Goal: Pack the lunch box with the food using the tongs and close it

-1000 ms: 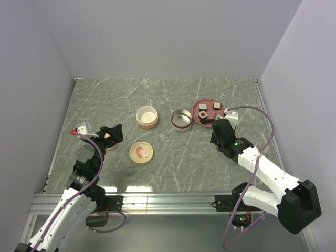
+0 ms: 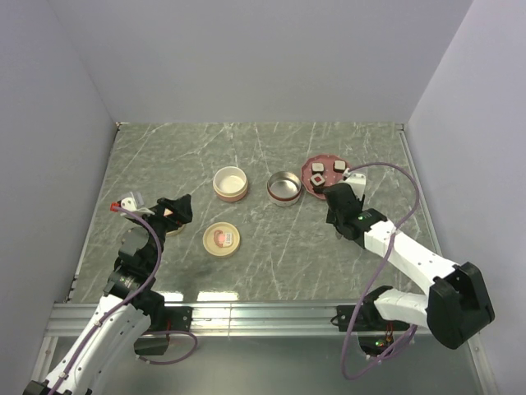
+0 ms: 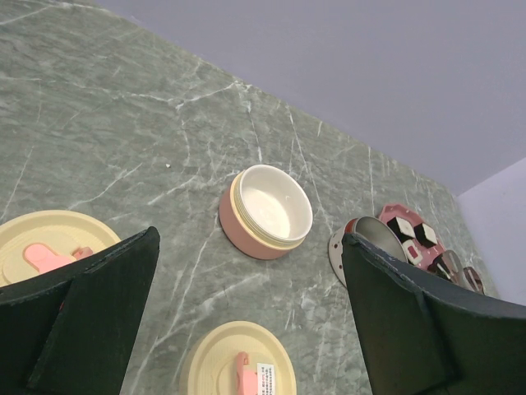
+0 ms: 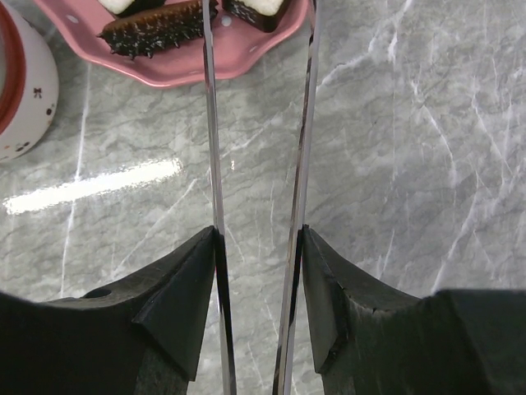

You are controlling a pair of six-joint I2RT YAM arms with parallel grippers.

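In the right wrist view my right gripper is shut on a pair of metal tongs (image 4: 215, 164), whose two arms stand apart. They reach up over the edge of the pink plate (image 4: 185, 76); their tips are out of frame. A dark, spiky sea cucumber (image 4: 152, 33) lies on that plate, one end by the left tong arm. Rice blocks with dark sides (image 4: 259, 12) sit beside it. Left of the plate stands the steel-lined bowl (image 2: 284, 186). My left gripper (image 2: 177, 211) is open and empty, left of the pink-and-cream bowl (image 3: 261, 210).
A round cream lid with a pink latch (image 2: 221, 239) lies in front of the pink-and-cream bowl. Another cream lid (image 3: 70, 222) is under the left gripper. The front middle of the marbled table (image 2: 279, 263) is bare.
My right arm has shifted slightly left in the top view, its gripper staying at the plate's front edge. The left arm, bowls and lids have not moved.
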